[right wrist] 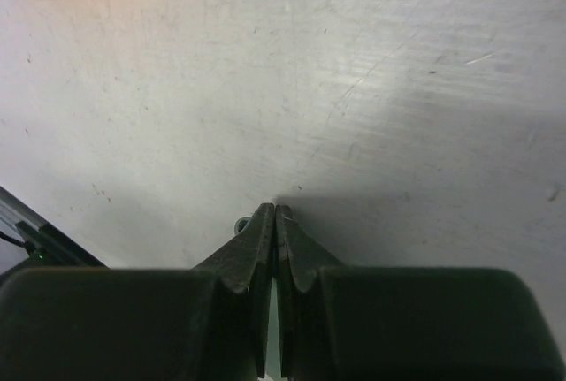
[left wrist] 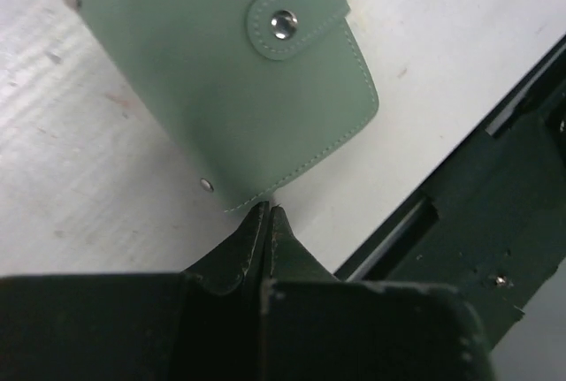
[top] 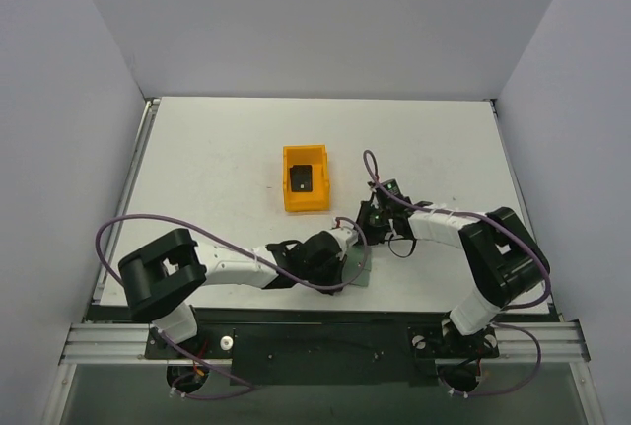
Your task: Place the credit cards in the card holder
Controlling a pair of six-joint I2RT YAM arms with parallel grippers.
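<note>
A green card holder (top: 359, 269) lies on the table near the front edge, partly covered by my arms in the top view. Its snap tab and stitched corner show in the left wrist view, where the holder (left wrist: 239, 89) spreads just past my left gripper. That gripper is shut at the holder's edge, and nothing shows between its tips. My right gripper is also shut, at the holder's far side; a green sliver (right wrist: 272, 337) shows low between its fingers and a rivet beside the tips. No separate credit card can be made out.
An orange box (top: 307, 202) with a dark item (top: 301, 178) in it stands behind the holder. Both arms crowd close around the holder. Bare white table (top: 424, 139) lies open at the back right and on the left.
</note>
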